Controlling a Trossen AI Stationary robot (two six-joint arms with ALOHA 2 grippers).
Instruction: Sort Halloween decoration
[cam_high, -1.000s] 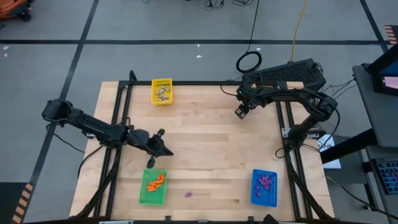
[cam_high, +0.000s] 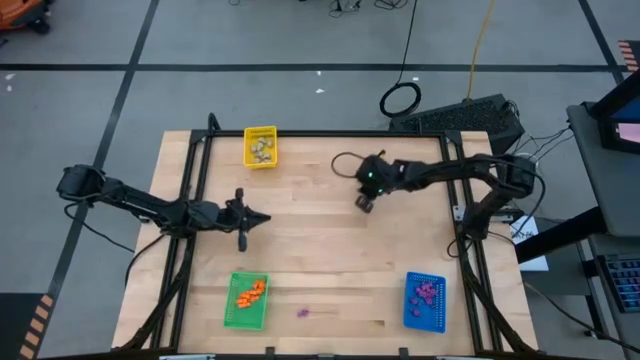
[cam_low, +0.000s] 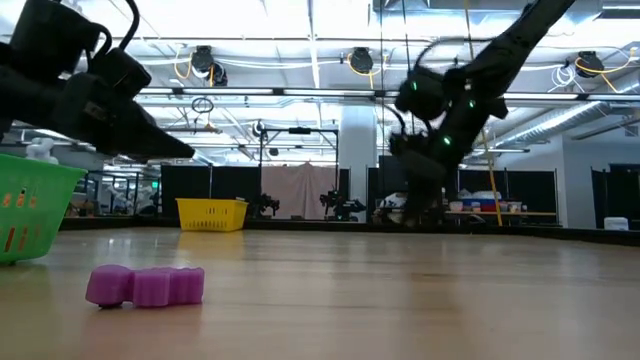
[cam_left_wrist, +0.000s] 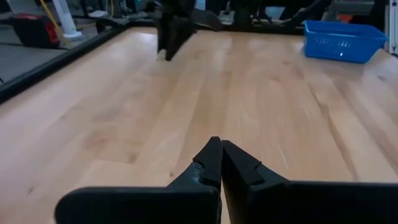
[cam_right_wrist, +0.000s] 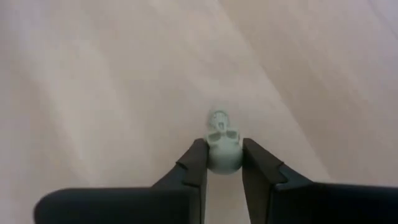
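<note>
Pinched between the fingertips of my right gripper is a small grey skull, held above the table. In the high view that gripper hangs over the upper right of the board. My left gripper is shut with nothing between its fingers, above the left side. A purple piece lies loose near the front edge. Grey pieces sit in the yellow basket at the back. Orange pieces fill part of the green basket. Purple pieces rest in the blue basket.
A black frame borders the board. Bare wood spreads across the middle between the baskets. The loose purple piece lies between the green and blue baskets.
The right gripper has moved left and slightly toward the front over the board. My left arm has swung back a little, away from the green basket.
</note>
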